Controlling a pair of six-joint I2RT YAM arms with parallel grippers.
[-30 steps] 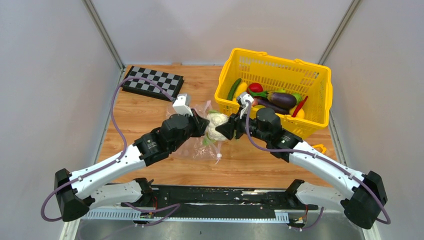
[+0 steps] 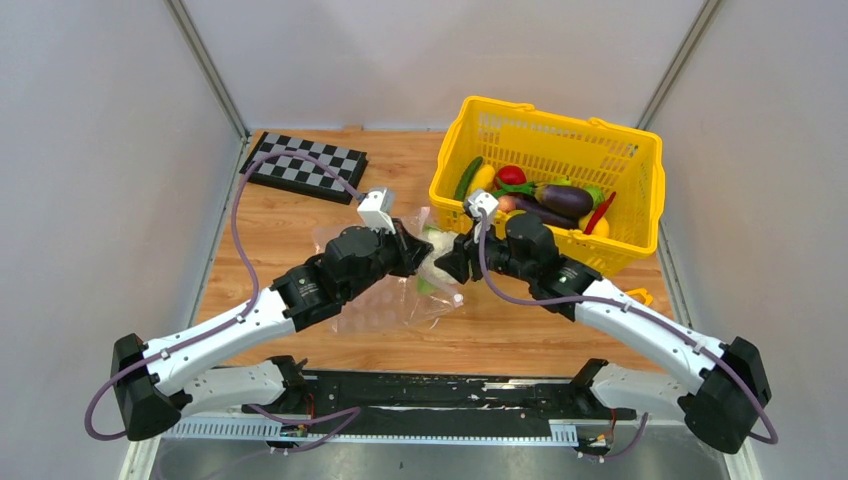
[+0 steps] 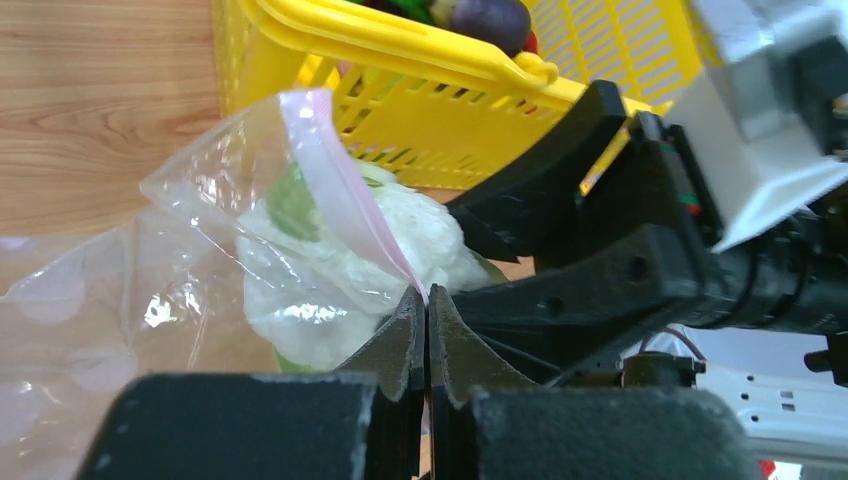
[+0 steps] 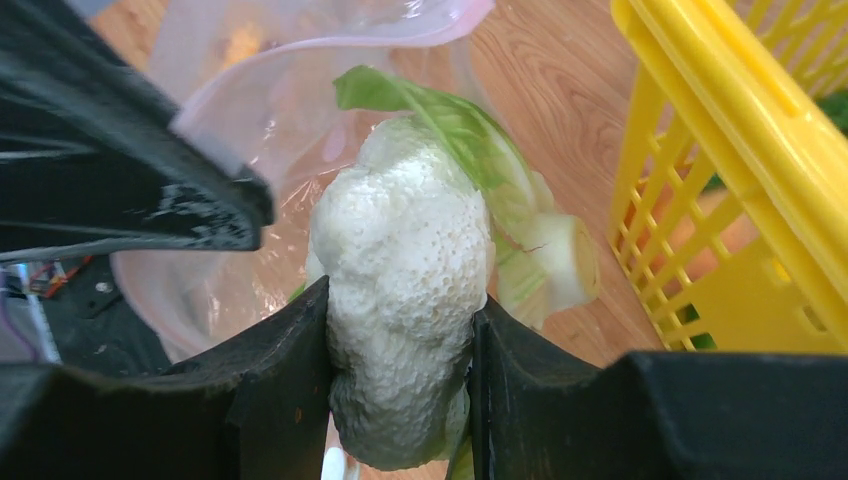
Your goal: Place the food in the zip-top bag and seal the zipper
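Note:
The clear zip top bag [image 3: 90, 300] has a pinkish zipper strip along its mouth, which runs down to my left gripper. That gripper is shut on the bag's edge. A white cauliflower with green leaves lies largely inside the bag's mouth, as the left wrist view shows through the film. On either side of it, touching, are the fingers of my right gripper, part open around its width. In the top view the cauliflower [image 2: 440, 243] is partly hidden between both grippers.
Close behind my right gripper stands a yellow basket [image 2: 640, 190] holding several vegetables, among them an eggplant [image 2: 565, 201]. A checkered board [image 2: 308, 165] lies at the back left. The table's front right [image 2: 540, 345] is free except for a yellow looped object beside my right arm.
My right gripper has barely moved.

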